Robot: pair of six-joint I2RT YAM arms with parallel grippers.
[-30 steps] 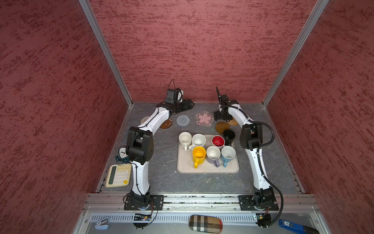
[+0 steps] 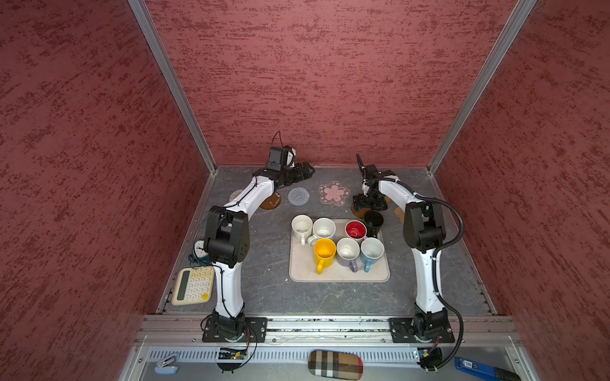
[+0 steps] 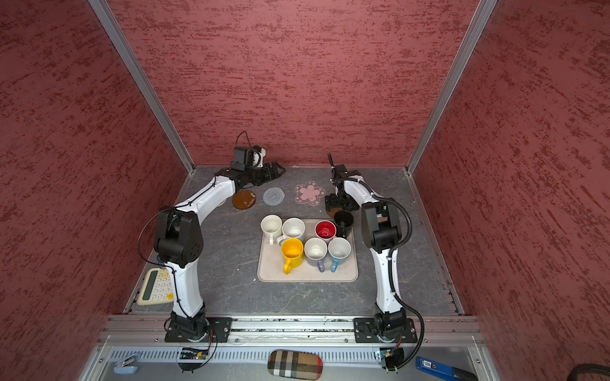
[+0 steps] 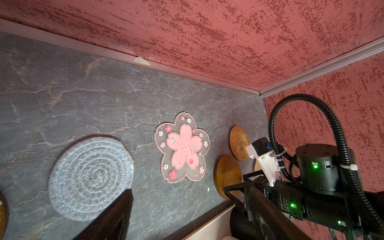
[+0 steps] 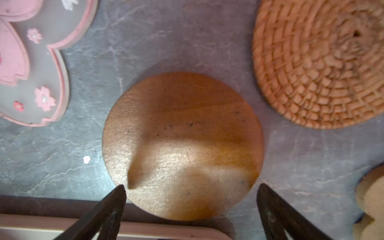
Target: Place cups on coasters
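Several cups stand upright on a pale tray [image 2: 305, 273]: among them a yellow cup [image 2: 324, 249], a red-lined cup [image 2: 355, 230], a light blue cup [image 2: 371, 249] and a black cup [image 2: 373, 219]. Behind lie a blue-grey woven coaster [image 4: 92, 178], a pink flower coaster [image 4: 182, 148], a brown wooden coaster [image 5: 184, 140] and a rattan coaster [image 5: 328, 60], all bare. My right gripper is open above the wooden coaster, nothing between its fingers. My left gripper is open and empty, up behind the blue-grey coaster.
Farther left a dark brown coaster [image 2: 270, 200] lies partly under the left arm. A calculator [image 2: 193, 285] sits at the left edge. Clear table lies between the calculator and the tray. The right arm passes close beside the black cup.
My right gripper has come forward and slightly right, from behind the wooden coaster to over it. The left gripper has shifted only slightly. All cups and coasters stay put.
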